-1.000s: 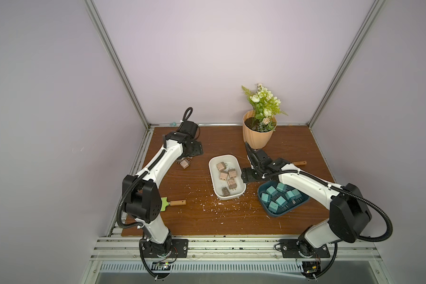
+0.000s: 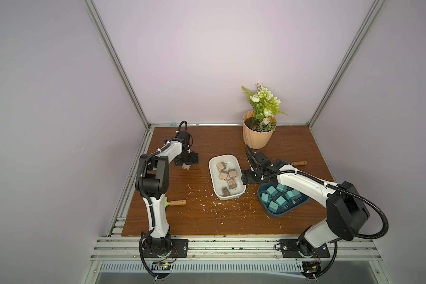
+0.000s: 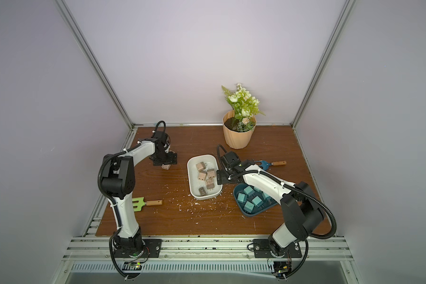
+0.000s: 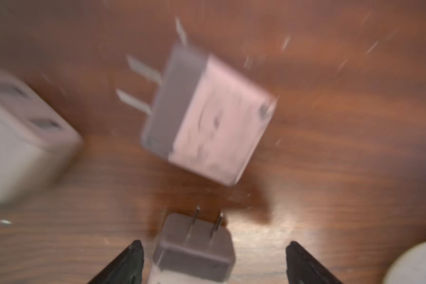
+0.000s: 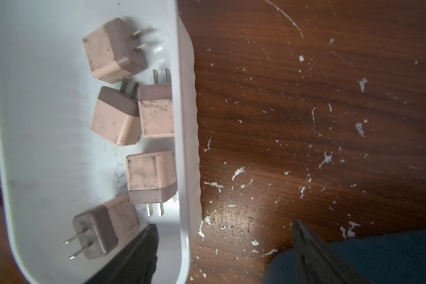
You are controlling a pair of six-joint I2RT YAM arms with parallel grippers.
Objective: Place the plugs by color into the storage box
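Note:
My left gripper is low over the table's left side, open. Between its spread fingers, a pink-and-grey plug [image 4: 194, 250] shows prongs up. Another pink plug [image 4: 217, 123] lies beyond, and a white plug with two ports [image 4: 23, 137] is cut off at the left edge. From above, the left gripper [image 2: 186, 158] partly hides a plug [image 2: 186, 166]. The white box [image 2: 212, 177] contains several pink plugs [image 5: 156, 111]. Teal plugs [image 2: 273, 206] fill the blue box [image 2: 277, 214]. Beside the white box's right wall, my right gripper holds its fingers apart, gripping nothing.
A potted plant [image 2: 257, 137] stands at the back. The green tool's wooden handle [image 2: 177, 202] lies at front left; the blue tool [image 3: 265, 164] lies behind the right arm. Whitish flecks litter the front middle, otherwise clear.
The left arm's gripper has come down over the plugs, hiding more of them.

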